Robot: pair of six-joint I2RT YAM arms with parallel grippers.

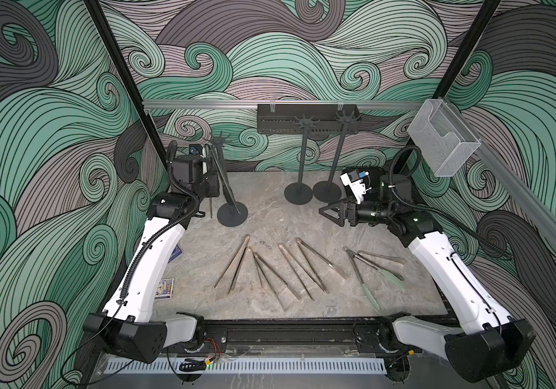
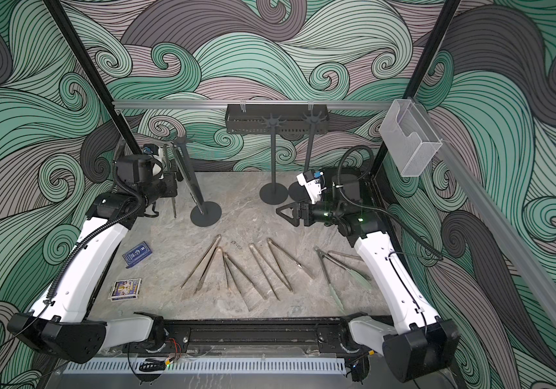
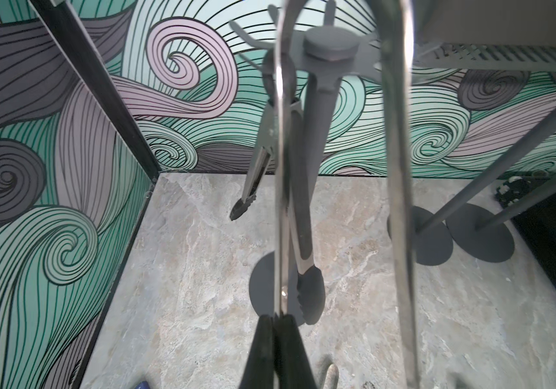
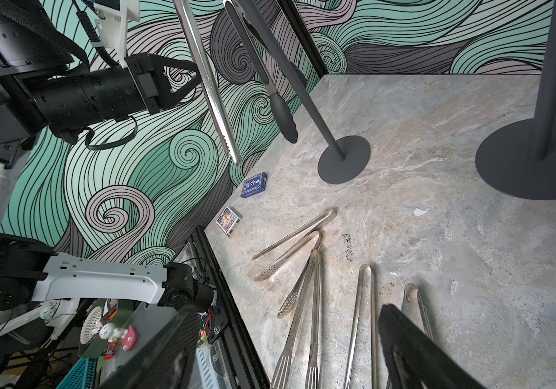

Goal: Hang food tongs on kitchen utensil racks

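Observation:
My left gripper is shut on one leg of the long silver tongs (image 3: 398, 162), held bend up with the other leg free. Behind them is the left rack, with its pronged head (image 3: 331, 42) and round base (image 1: 232, 214). The bend is cut off at the top of the left wrist view, so whether it touches a prong cannot be told. Dark-tipped tongs (image 3: 261, 149) hang from the rack's left side. On the right my right gripper (image 1: 331, 212) stands open and empty above the table.
Two more racks, a middle one (image 1: 298, 193) and a right one (image 1: 327, 191), stand at the back. Several tongs (image 1: 300, 265) lie across the front, including green-tipped ones (image 1: 368, 295). A blue card box (image 2: 137, 254) is at left. The table between the front tongs and the racks is clear.

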